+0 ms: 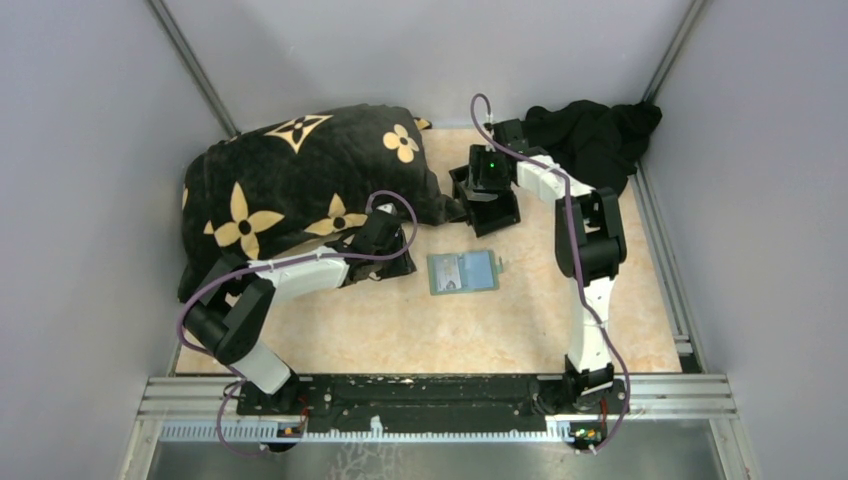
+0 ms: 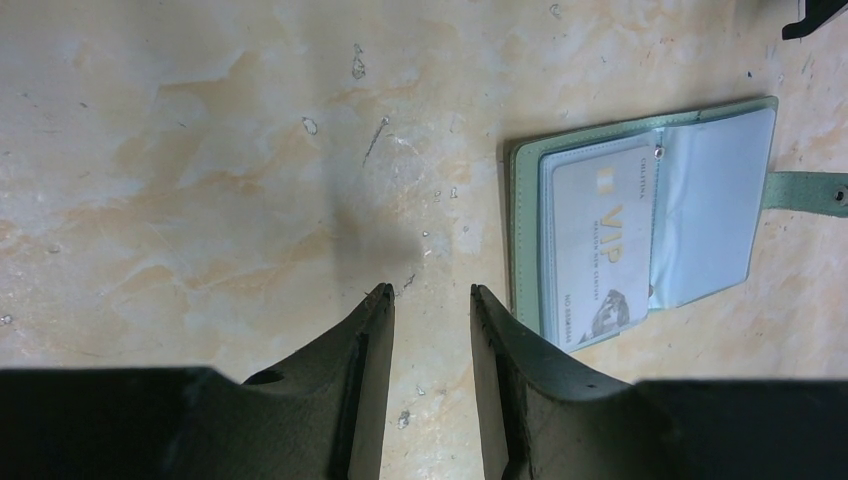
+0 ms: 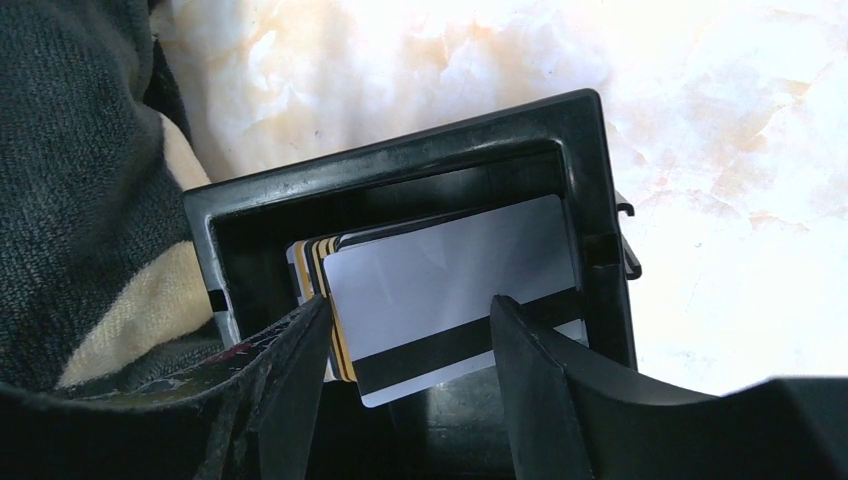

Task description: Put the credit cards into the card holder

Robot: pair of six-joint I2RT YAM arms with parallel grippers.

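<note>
The green card holder lies unfolded on the table. One silver VIP card sits in its left side, while the clear pocket on the right looks empty. In a black tray a stack of cards is fanned, topped by a white card with a dark stripe, back side up. My right gripper is open over this stack, a fingertip near each side of the top card; contact cannot be judged. Left of the holder, my left gripper hangs part open with bare table between its fingers.
A dark flowered blanket is heaped at the back left, its edge beside the tray. Black cloth lies at the back right. The table in front of the holder is clear.
</note>
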